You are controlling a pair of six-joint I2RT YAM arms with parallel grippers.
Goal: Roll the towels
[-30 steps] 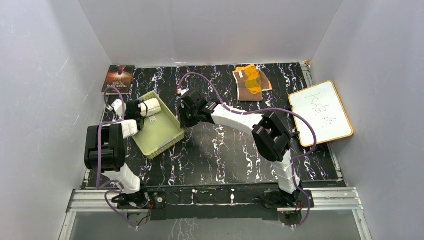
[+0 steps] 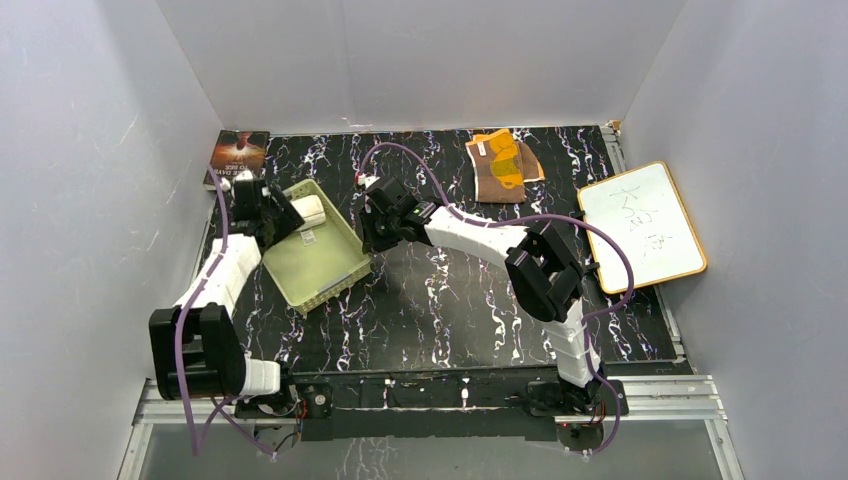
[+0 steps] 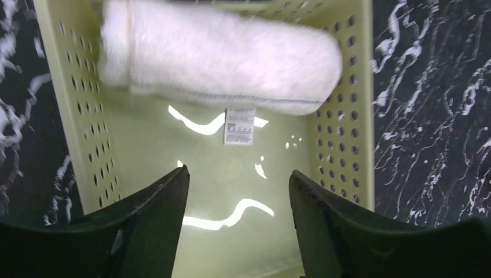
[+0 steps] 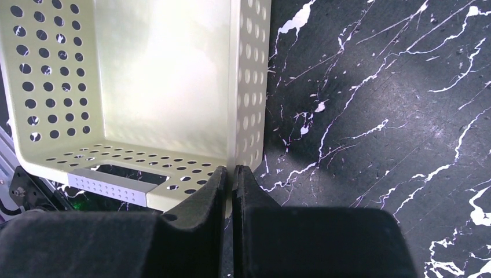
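Observation:
A rolled white towel (image 2: 309,211) (image 3: 226,58) lies at the back of the pale green basket (image 2: 305,275) (image 3: 362,116) (image 4: 162,63). My left gripper (image 2: 283,220) hovers over the basket, open, nothing between its fingers. My right gripper (image 2: 368,238) is shut on the basket's rim at its near right corner. Brown and orange cloths (image 2: 492,175) lie flat at the back right of the table.
A book (image 2: 237,145) lies at the back left corner. A whiteboard (image 2: 640,228) rests on the right side. The middle of the black marble-patterned table (image 2: 440,310) is clear, beneath and in front of the right arm.
My left arm has changed pose, its gripper rising off the towel, which stays in the basket. The right arm holds still on the rim.

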